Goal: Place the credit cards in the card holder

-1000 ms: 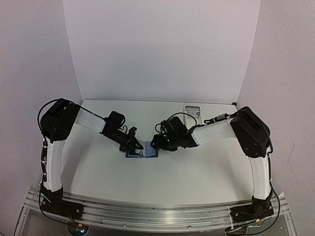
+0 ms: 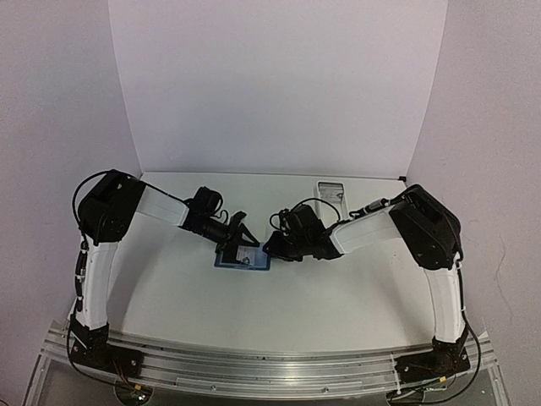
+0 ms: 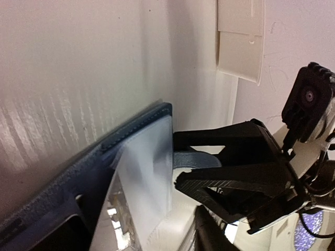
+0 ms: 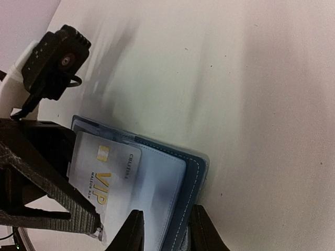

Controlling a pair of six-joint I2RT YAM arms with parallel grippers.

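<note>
A blue card holder (image 2: 260,260) lies open on the table between my grippers. A silver VIP card (image 4: 112,167) lies on its clear sleeve (image 4: 162,193), at the left side in the right wrist view. My left gripper (image 2: 243,235) is over the holder's left part, its fingers part open beside the card; whether it touches the card is unclear. My right gripper (image 2: 270,249) is at the holder's right edge, its dark fingertips low in the right wrist view, part open.
A white tray (image 2: 330,196) stands at the back right, partly behind the right arm. The front and left of the table (image 2: 194,304) are clear. White walls surround the back and sides.
My left gripper has shifted slightly right and its fingers look more spread, uncovering more of the holder. The right gripper has moved only slightly.
</note>
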